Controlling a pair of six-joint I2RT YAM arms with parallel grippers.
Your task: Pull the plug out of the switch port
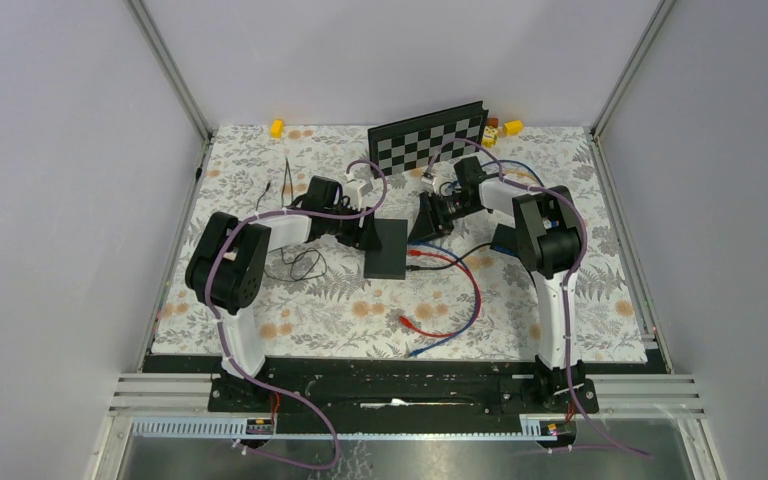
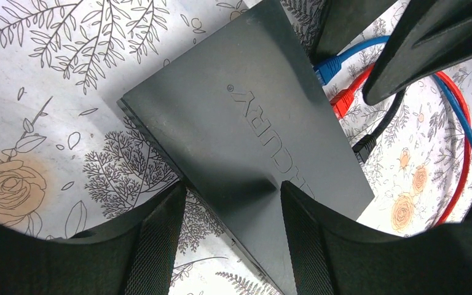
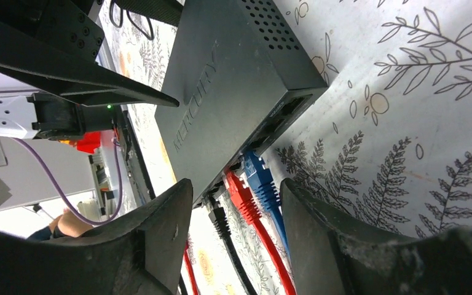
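Observation:
The dark switch [image 1: 386, 250] lies on the floral surface, with a blue plug [image 3: 259, 178], a red plug [image 3: 241, 196] and a black plug [image 3: 218, 218] in its side ports. My left gripper is shut on the switch's left edge, over the top face lettered MERCURY. My right gripper is part open above the plugs, its fingers either side of the blue and red ones; nothing shows gripped.
A checkerboard [image 1: 425, 140] stands at the back. Loose black cables [image 1: 300, 270] lie at the left, and another dark device [image 1: 505, 238] sits under the right arm. The front middle holds looping cables.

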